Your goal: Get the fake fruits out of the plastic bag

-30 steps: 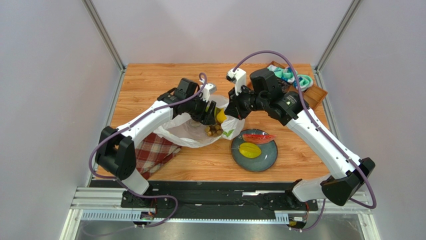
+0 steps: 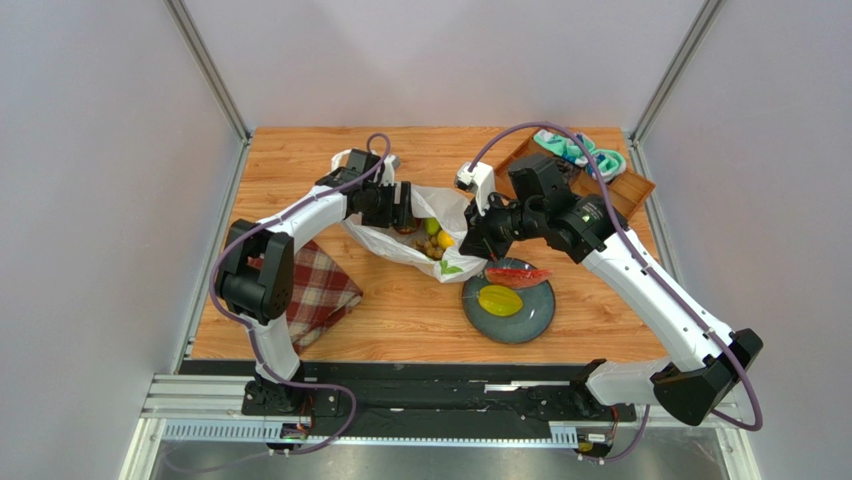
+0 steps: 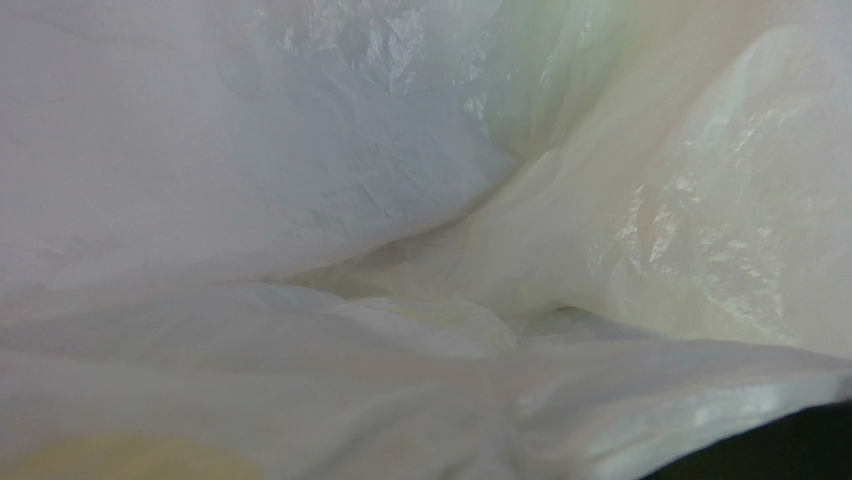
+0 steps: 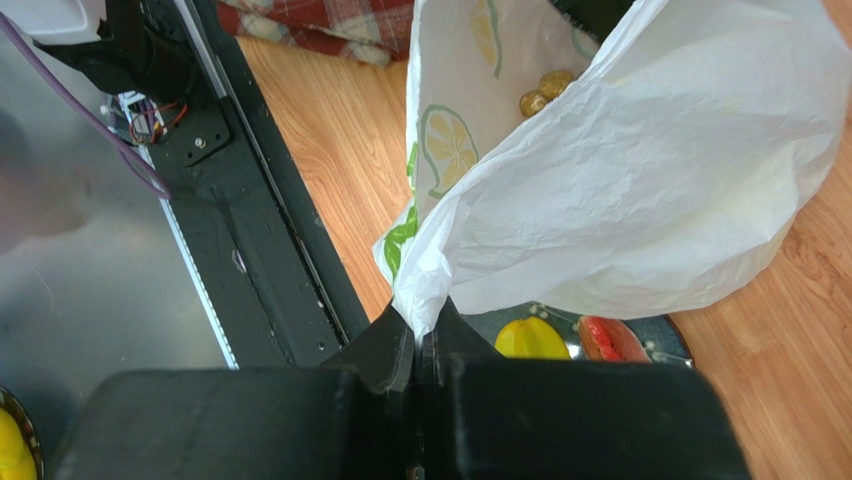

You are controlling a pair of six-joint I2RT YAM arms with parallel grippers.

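Observation:
The white plastic bag (image 2: 390,240) holds a green fruit (image 2: 431,226), a yellow fruit (image 2: 445,240) and small brown fruits (image 4: 556,85). My left gripper (image 2: 400,205) is open inside the bag's left part; its wrist view shows only crumpled plastic. My right gripper is shut on the bag's gathered rim, holding it raised above the plate (image 2: 510,320). On the plate lie a yellow star fruit (image 2: 499,300) and a watermelon slice (image 2: 517,277).
A wooden tray (image 2: 630,195) with teal and white cloths is at the back right. A plaid cloth (image 2: 318,295) lies at the front left. The table's back left is clear.
My left gripper has moved back and to the left, deeper toward the bag's far end. The bag's left part has shifted backward and up. The right gripper has moved slightly downward in the top view.

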